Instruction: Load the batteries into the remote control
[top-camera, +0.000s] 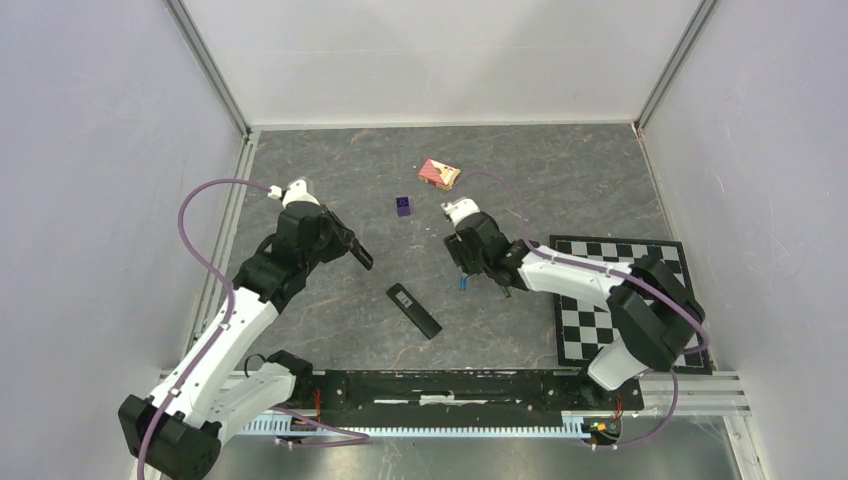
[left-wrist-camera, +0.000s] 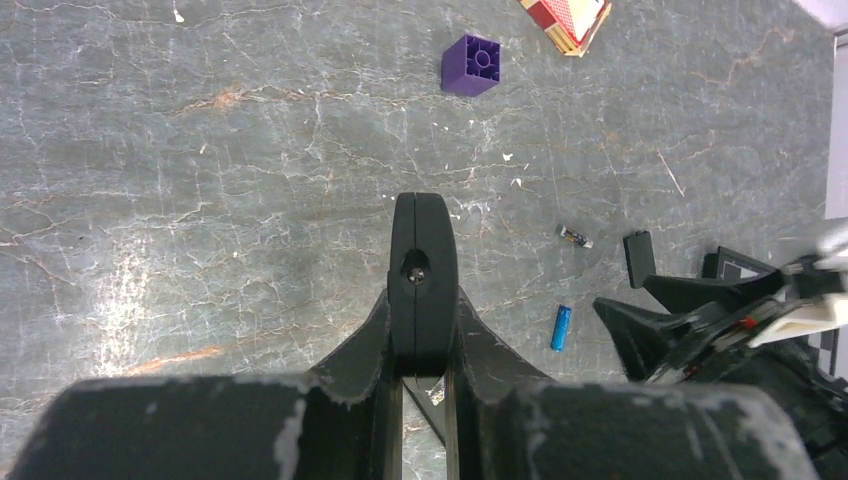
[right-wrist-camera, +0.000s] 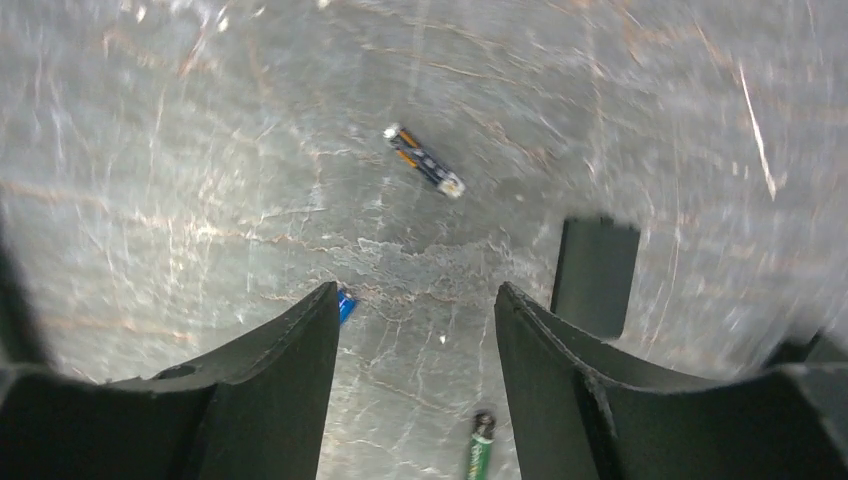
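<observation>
My left gripper (top-camera: 345, 240) is shut on a black remote control (top-camera: 361, 254), held above the floor; in the left wrist view its fingers hide much of it. My right gripper (top-camera: 455, 245) stands open with nothing between its fingers, over loose batteries: a dark one (right-wrist-camera: 423, 160), a blue one (left-wrist-camera: 561, 327) and a green one (right-wrist-camera: 480, 447). A black rectangular piece (right-wrist-camera: 594, 276), perhaps the battery cover, lies right of the dark battery. A long black remote-like object (top-camera: 414, 311) lies on the floor between the arms.
A purple block (top-camera: 403, 206) and a red-cream box (top-camera: 439, 173) lie toward the back. A checkerboard (top-camera: 580, 330) lies at the right, beneath the right arm. The back left floor is clear.
</observation>
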